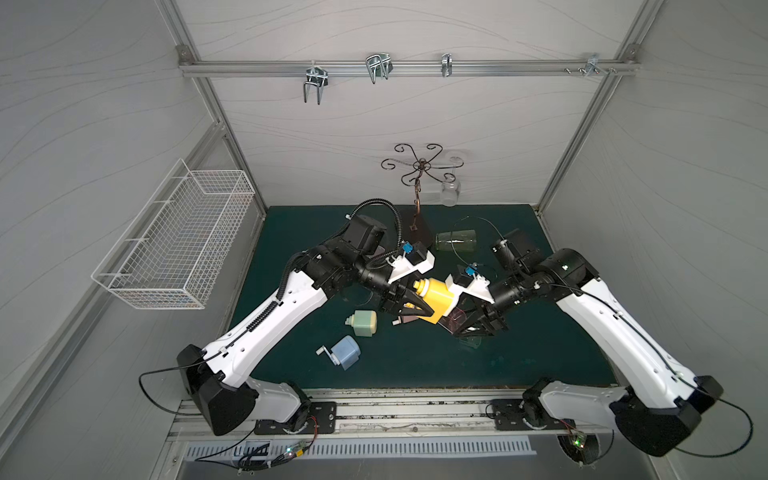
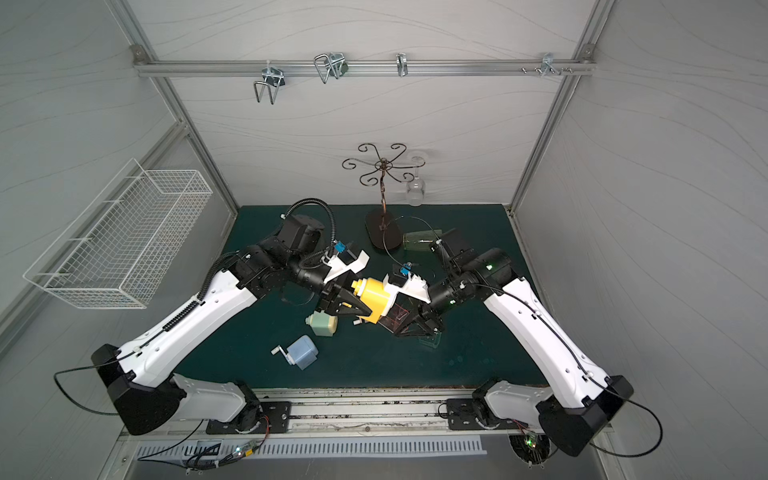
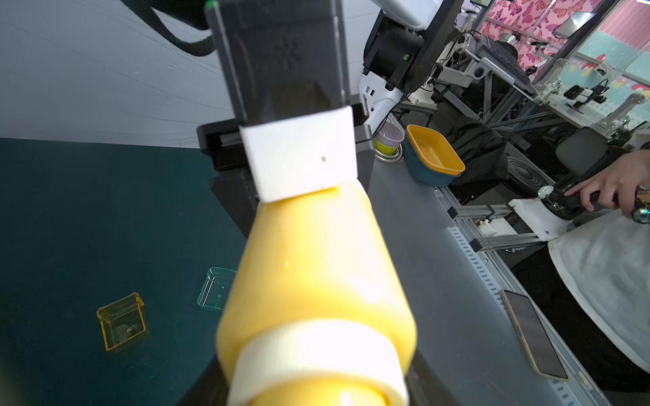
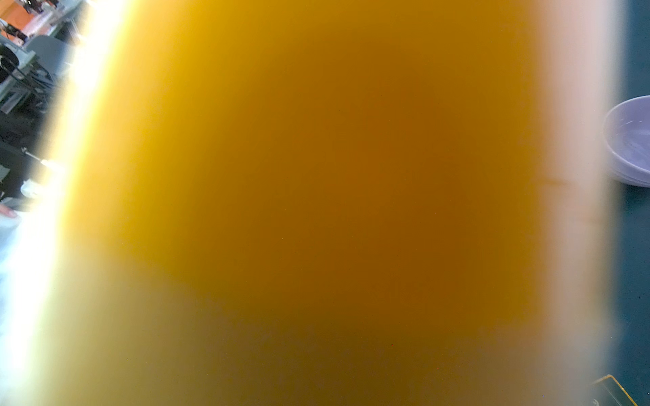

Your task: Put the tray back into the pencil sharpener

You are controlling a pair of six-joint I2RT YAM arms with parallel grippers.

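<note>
Between the two arms, clear of the table, is a yellow pencil sharpener (image 1: pixel 436 299) with a pale ring near one end. My left gripper (image 1: pixel 417 305) is shut on its left end. Its other end is held by my right gripper (image 2: pixel 404 310), also shut. Blurred yellow body (image 4: pixel 325 135) fills most of the right wrist view and hides the right fingers. In the left wrist view, a clear amber-edged tray (image 3: pixel 122 321) lies on the dark table, apart from the sharpener. Beside it is a clear greenish tray (image 3: pixel 215 289), partly hidden by the sharpener.
A green sharpener (image 1: pixel 363 322) and a blue sharpener (image 1: pixel 345 352) rest on the table, left of the held one. Farther back are a scrolled metal stand (image 2: pixel 384 192) and a glass (image 1: pixel 456 241) on its side. A purple bowl (image 4: pixel 633 138) shows at right.
</note>
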